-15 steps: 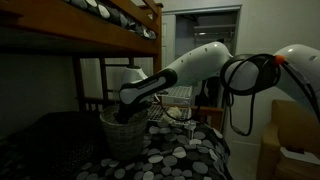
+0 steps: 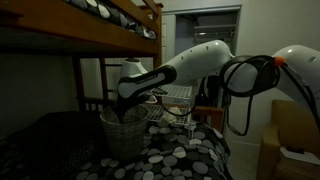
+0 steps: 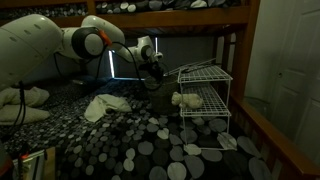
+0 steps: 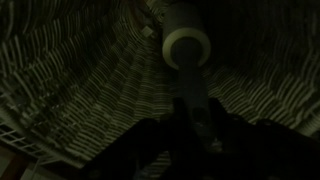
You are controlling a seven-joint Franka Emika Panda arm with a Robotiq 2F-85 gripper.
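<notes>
A tall woven basket (image 2: 124, 137) stands on the dotted bedding in exterior view 1. My gripper (image 2: 126, 102) points down into its mouth, so the rim hides the fingertips. Curved wicker walls (image 4: 95, 85) surround the wrist view, which is very dark. Inside the basket a grey cylindrical object (image 4: 187, 50) with a pale ring at its end shows, its narrower grey shaft (image 4: 195, 92) running down between my dark fingers. The fingers appear shut on this shaft; what the object is cannot be told.
A white wire rack (image 3: 205, 75) stands beside the basket, with a pale plush-like thing (image 3: 187, 100) on its lower shelf. White cloth (image 3: 107, 107) lies on the dotted bedding (image 3: 110, 145). The upper bunk's wooden rail (image 2: 110, 32) runs above the basket.
My gripper and wrist have risen a little over the basket, with the forearm lifting slightly. The basket stays where it was.
</notes>
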